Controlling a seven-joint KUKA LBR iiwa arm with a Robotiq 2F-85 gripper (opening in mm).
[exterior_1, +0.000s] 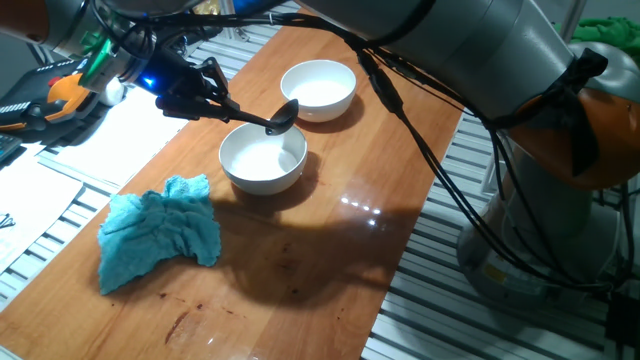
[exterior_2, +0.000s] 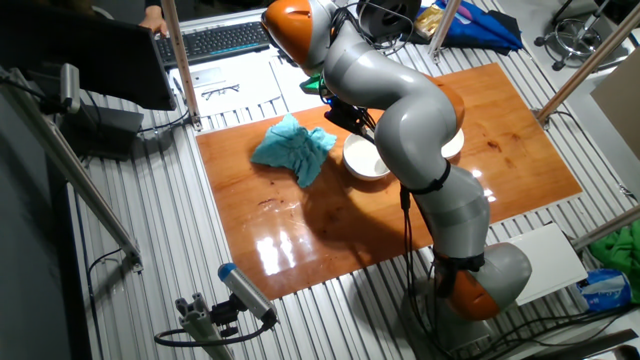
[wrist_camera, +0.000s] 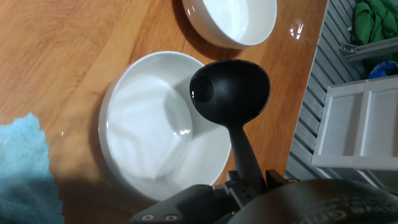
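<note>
A black ladle (wrist_camera: 231, 93) is held by its handle in my gripper, which is shut on it. In exterior view 1 the ladle's bowl (exterior_1: 284, 117) hangs over the rim area of the nearer white bowl (exterior_1: 262, 160), on the side towards the farther white bowl (exterior_1: 319, 88). From the wrist, the ladle covers part of the nearer bowl's (wrist_camera: 146, 124) right rim, and a small dark glossy spot shows inside the ladle. No contents are visible in the nearer bowl. My gripper (exterior_1: 215, 105) is raised above the table.
A crumpled teal cloth (exterior_1: 160, 232) lies on the wooden table (exterior_1: 330, 285) beside the nearer bowl. Dark spots mark the tabletop near the cloth. Bare wood stretches across the front of the table. Cables (exterior_1: 400, 110) hang along the arm.
</note>
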